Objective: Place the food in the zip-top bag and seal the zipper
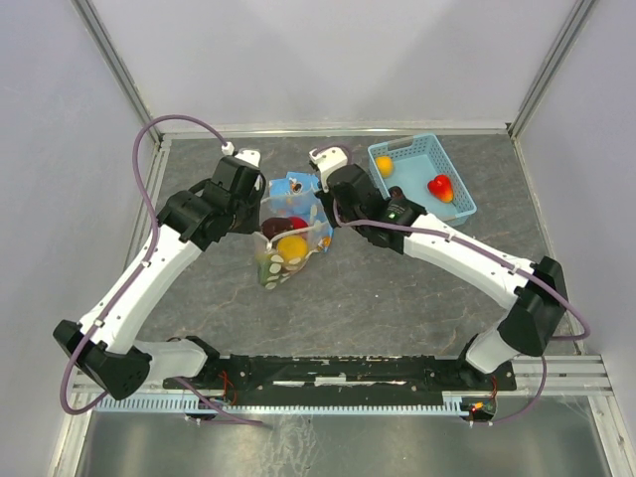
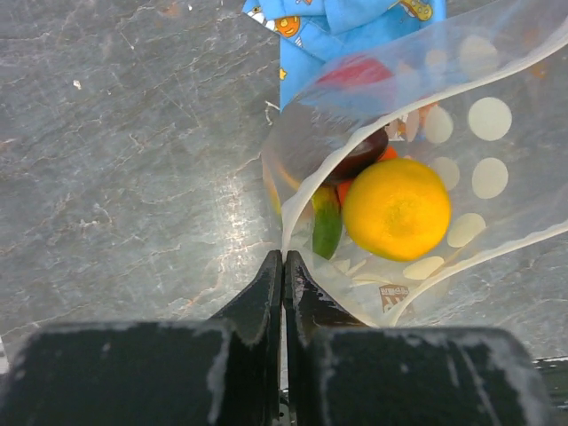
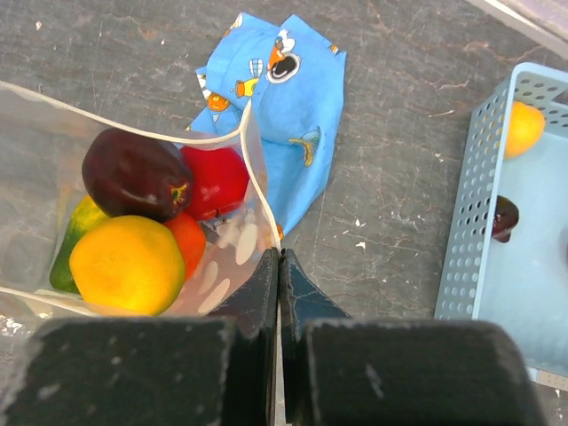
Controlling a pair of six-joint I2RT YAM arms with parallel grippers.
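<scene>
The translucent zip top bag [image 1: 278, 265] stands open mid-table, holding a yellow fruit [image 2: 396, 209], a dark eggplant [image 3: 133, 173], a red pepper [image 3: 215, 182], an orange-red piece and a green piece [image 2: 326, 226]. My left gripper is shut on the bag's rim at its left corner; my right gripper is shut at the opposite corner, the bag's edge running into its fingertips. The mouth is spread between them.
A blue patterned cloth [image 3: 293, 124] lies behind the bag. A light-blue basket [image 1: 422, 164] at back right holds a yellow fruit, a red one and a dark one. The front table is clear.
</scene>
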